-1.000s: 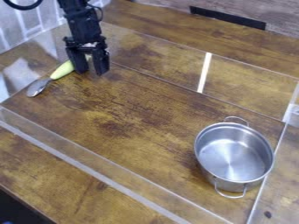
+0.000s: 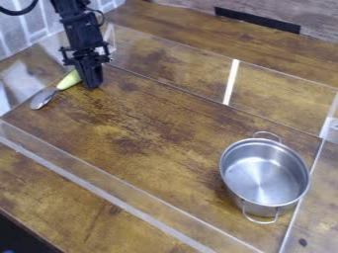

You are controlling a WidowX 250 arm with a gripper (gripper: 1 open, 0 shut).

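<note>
My black gripper [image 2: 87, 77] is at the upper left of the wooden table, low over a pale yellow-green elongated object [image 2: 71, 79], which it partly hides. The gripper's fingers look close together; whether anything is between them is hard to tell. A silver spoon-like utensil [image 2: 45, 97] lies just down-left of the yellow object, near or touching it.
A steel pot [image 2: 264, 176] with two handles stands at the lower right. The middle of the table [image 2: 152, 124] is bare. Clear panels or edges run along the table's sides, with white tape at the upper right.
Over the last second my gripper has shifted slightly left and down, and its fingers have drawn closer together. The pot and the utensil stay in place.
</note>
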